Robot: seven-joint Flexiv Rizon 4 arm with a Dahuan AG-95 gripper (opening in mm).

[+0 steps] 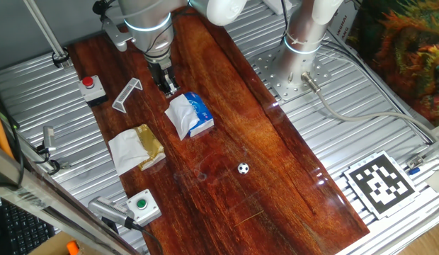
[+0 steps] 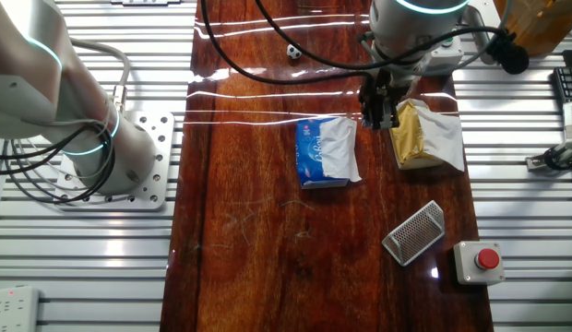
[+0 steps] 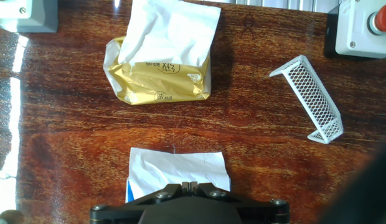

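My gripper [image 1: 170, 91] hangs over the table, beside the blue tissue pack [image 1: 200, 113]. In the wrist view the two fingertips meet at the bottom middle; the gripper is shut, and nothing shows between them. Behind the fingers, a white tissue [image 3: 177, 169] sticks out of the blue pack, which they mostly hide. A gold tissue pack [image 3: 162, 81] with a white sheet pulled out lies farther up in that view. From the other side, the gripper [image 2: 380, 120] appears between the blue pack [image 2: 311, 152] and the gold pack [image 2: 408, 134].
A white mesh holder [image 3: 312, 99] lies near the table edge, not far from a red-button box [image 1: 93, 91]. A green-button box [image 1: 143, 206] stands at the same edge. A small football [image 1: 243, 168] sits on open wood; the table's right part is clear.
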